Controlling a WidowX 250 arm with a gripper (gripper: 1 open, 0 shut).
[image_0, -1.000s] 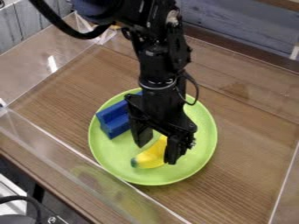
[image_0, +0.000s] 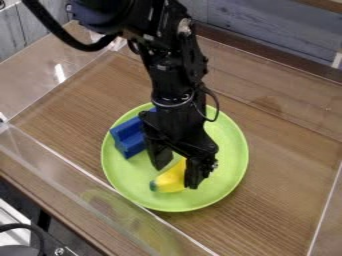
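My black gripper (image_0: 178, 169) is open and lowered over a round green plate (image_0: 214, 190), its fingers around a yellow banana-shaped object (image_0: 170, 180). Part of the yellow object is hidden by the gripper. A blue block (image_0: 130, 139) lies on the plate's left side, partly behind the arm.
The plate rests on a wooden table (image_0: 67, 115) with clear room to the left and right. A clear rim runs along the near left edge, and a grey wooden wall (image_0: 274, 45) stands at the back.
The gripper has shifted very slightly over the yellow object; the plate and blue block look the same.
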